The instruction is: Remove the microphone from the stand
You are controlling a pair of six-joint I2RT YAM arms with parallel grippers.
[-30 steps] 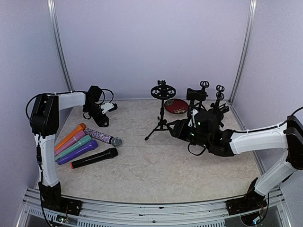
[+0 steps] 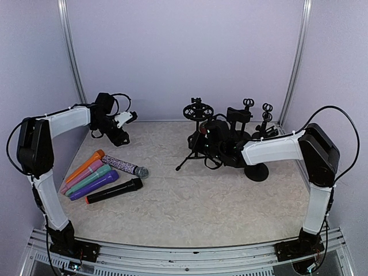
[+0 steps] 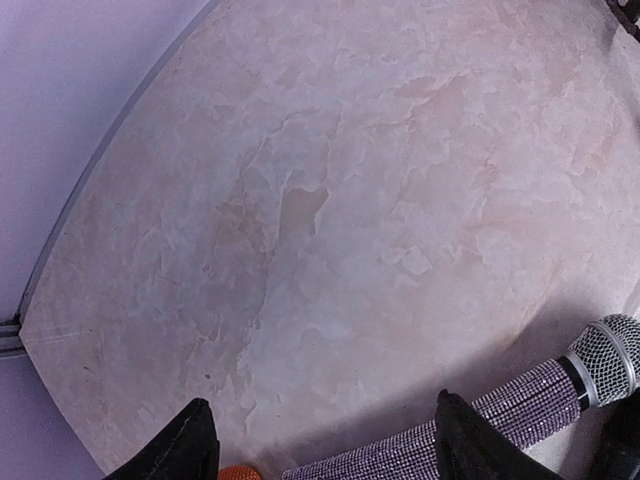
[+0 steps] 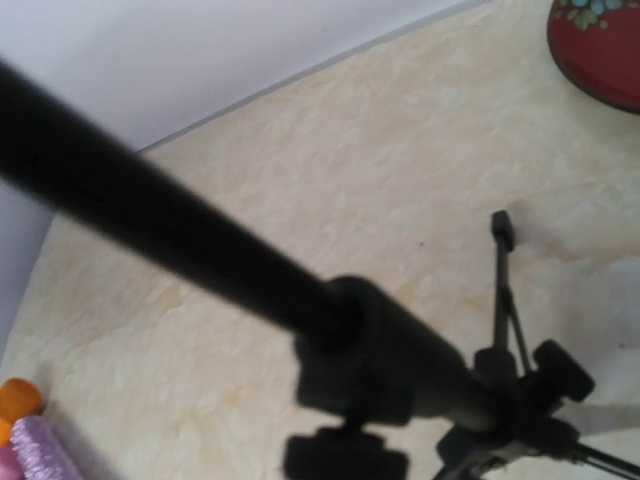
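In the top view a thin black stand with a round holder on top rises at the back centre; no microphone shows in that holder. My right gripper is close beside the stand's pole, but its fingers are hidden there. The right wrist view has the black pole running large and blurred across it, with no fingers to be seen. At the back left my left gripper is open, fingers apart and nothing held. Below it the glittery microphone lies on the table.
Orange, purple and black microphones lie at the left with pink and teal ones. More black stands crowd the back right. A red round object is beyond the pole. The table's front middle is clear.
My right arm has moved left and back, up to the stand, now covering the red round object in the top view. The left gripper has shifted slightly left.
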